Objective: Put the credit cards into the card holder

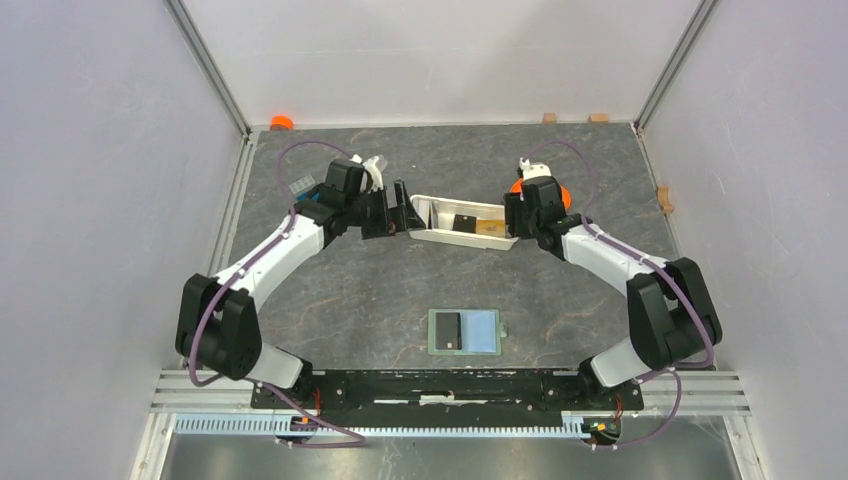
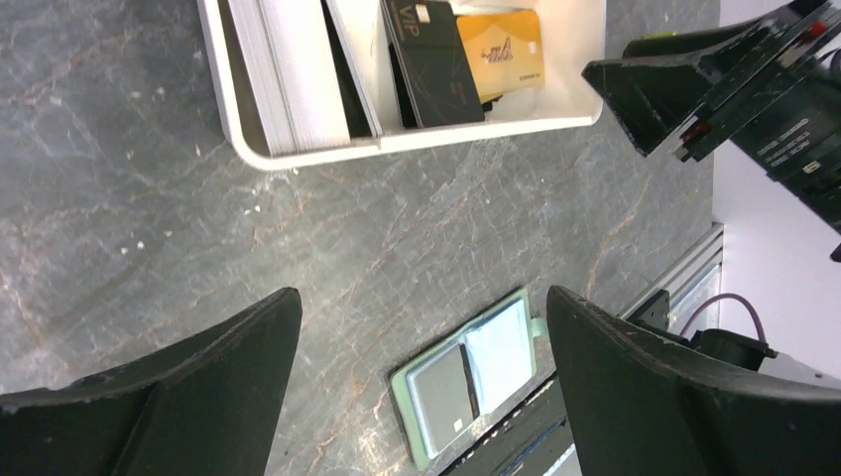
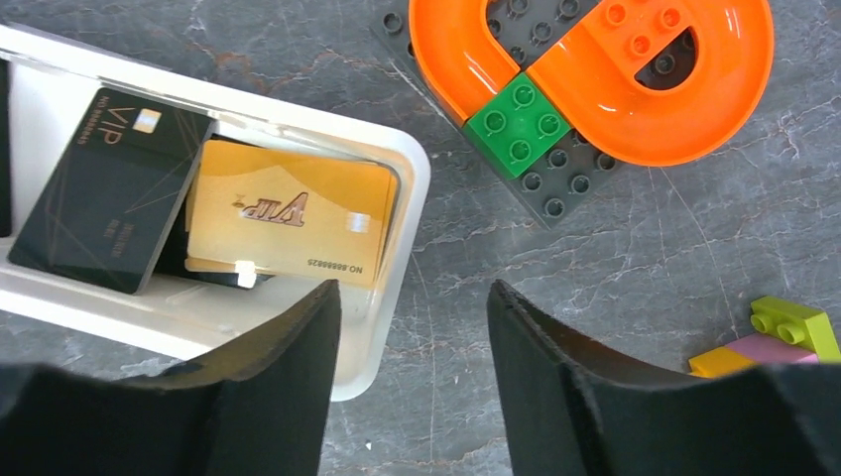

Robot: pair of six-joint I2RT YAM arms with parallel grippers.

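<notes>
Several cards lie in a long white box: a black VIP card [image 3: 109, 188] and a gold card [image 3: 290, 213] at its right end. More flat pieces, a white one [image 2: 298, 69] among them, lean at the box's left end. Near the table's front lies the card holder [image 1: 465, 332], pale green-edged, with a dark card in its left half and a light blue right half. At the box's left end my left gripper [image 1: 398, 214] stands open and empty. My right gripper is over the box's right end, fingers apart, nothing between them.
Orange and green toy blocks [image 3: 595, 69] on a dark plate sit behind the right gripper. A small block pile [image 3: 769, 340] is farther right. The table between box and holder is clear.
</notes>
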